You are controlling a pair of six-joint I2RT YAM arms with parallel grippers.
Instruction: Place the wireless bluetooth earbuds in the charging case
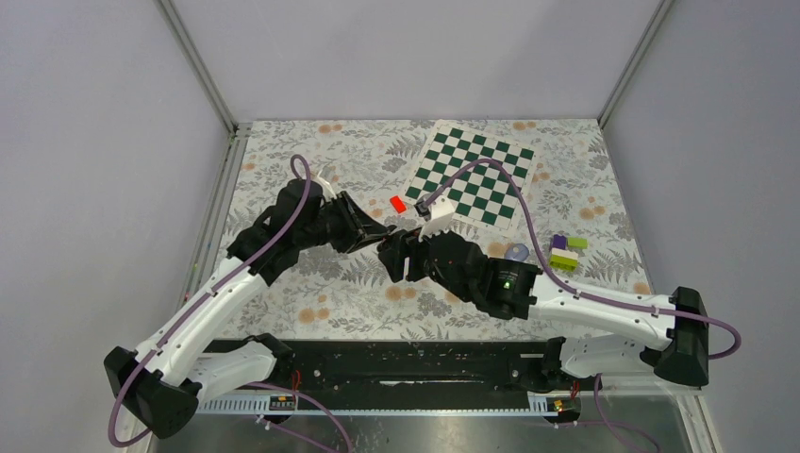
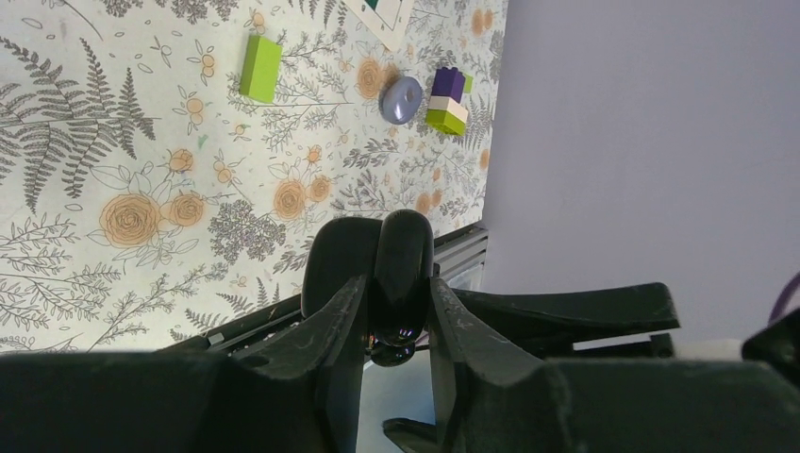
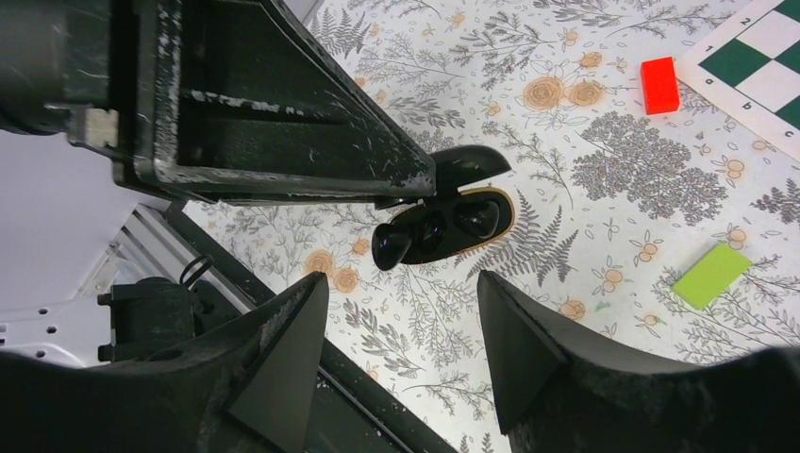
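Note:
The black earbud charging case (image 3: 443, 236) hangs with its lid up, my left gripper shut on it; in the right wrist view dark rounded earbud shapes show at the case's open top. My right gripper stands open just in front of the case, its two fingertips apart with nothing between them. In the top view both grippers meet over the middle of the table and largely hide the case.
A red block (image 1: 397, 204) and a checkerboard (image 1: 486, 170) lie behind. A green block (image 3: 711, 276), a purple-grey round object (image 1: 517, 253) and stacked blocks (image 1: 564, 259) sit to the right on the patterned mat.

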